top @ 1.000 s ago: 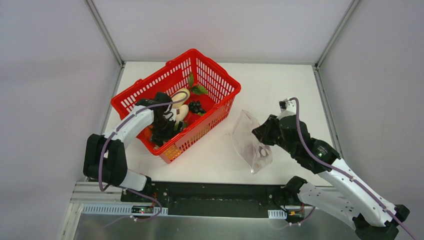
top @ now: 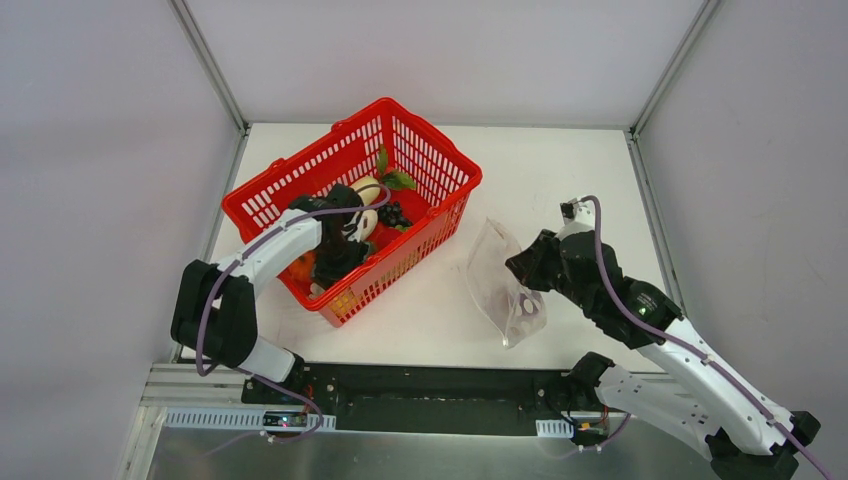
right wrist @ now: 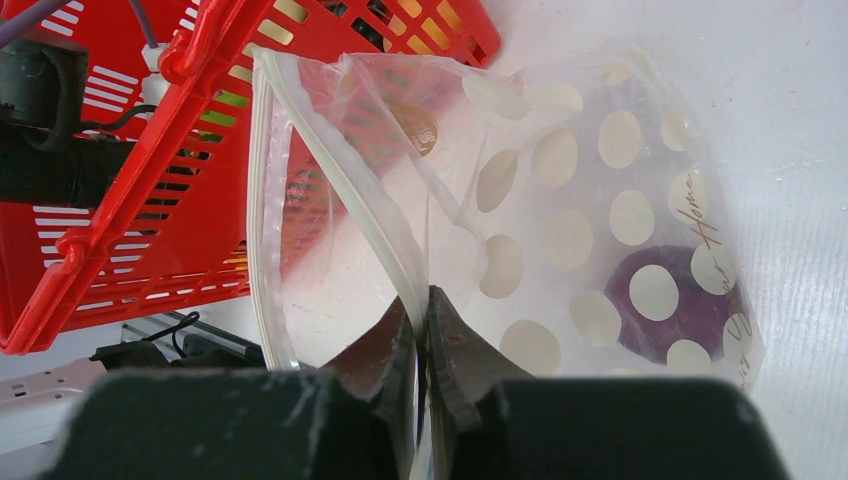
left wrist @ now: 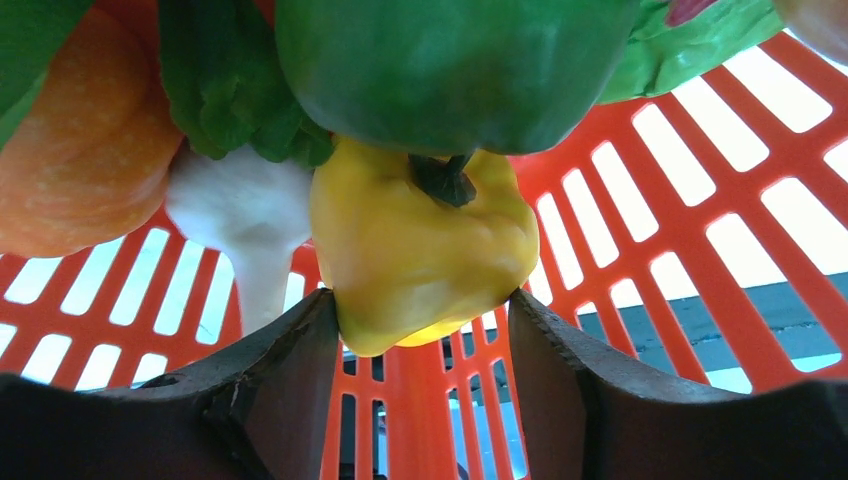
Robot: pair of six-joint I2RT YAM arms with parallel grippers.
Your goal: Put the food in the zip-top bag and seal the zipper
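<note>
Inside the red basket [top: 440,220], the left wrist view shows a yellow bell pepper [left wrist: 420,245] between the fingers of my left gripper. Those fingers stand well apart, tips at the pepper's two lower sides; a firm hold cannot be made out. Above it, a green pepper [left wrist: 450,80] partly covers the yellow one. On the table to the right lies the clear zip top bag [top: 505,290], its mouth gaping toward the basket. My right gripper is shut on the bag's zipper edge [right wrist: 375,215]. A purple, round food item shows inside the bag.
Also in the basket are an orange vegetable [left wrist: 85,150], a white mushroom-like piece [left wrist: 245,200], leafy greens [left wrist: 225,85] and dark grapes [top: 393,215]. The basket's slotted walls surround the left gripper. Bare white table [top: 540,165] lies behind the bag.
The left gripper has shifted slightly to the right within the basket, uncovering more of the orange food. The right arm and bag have hardly moved.
</note>
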